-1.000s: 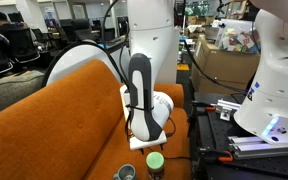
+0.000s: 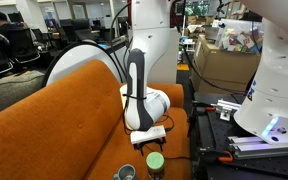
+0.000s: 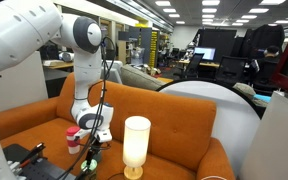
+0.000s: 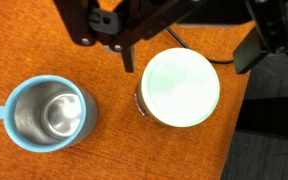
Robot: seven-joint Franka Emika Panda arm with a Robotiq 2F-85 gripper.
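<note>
My gripper stands open, with its dark fingers (image 4: pixel 246 50) spread on either side of the view. Between and below them shows the pale green round top of a container (image 4: pixel 181 90); they do not appear to grip it. The same green top (image 2: pixel 155 161) is beneath the gripper in exterior view 1. Left of it in the wrist view, a light blue mug (image 4: pixel 52 112) with a steel inside stands upright and empty, its handle pointing left.
The orange couch seat (image 4: pixel 114 160) carries these things. A lit white lamp (image 3: pixel 136 142) and a red-and-white container (image 3: pixel 72 139) stand close to the arm in exterior view 2. The couch back (image 2: pixel 54 110) rises behind. A dark cable runs past the green-topped container.
In exterior view 1, the arm has shifted slightly left and up over the last second. The green-topped container and the mug have stayed in place.
</note>
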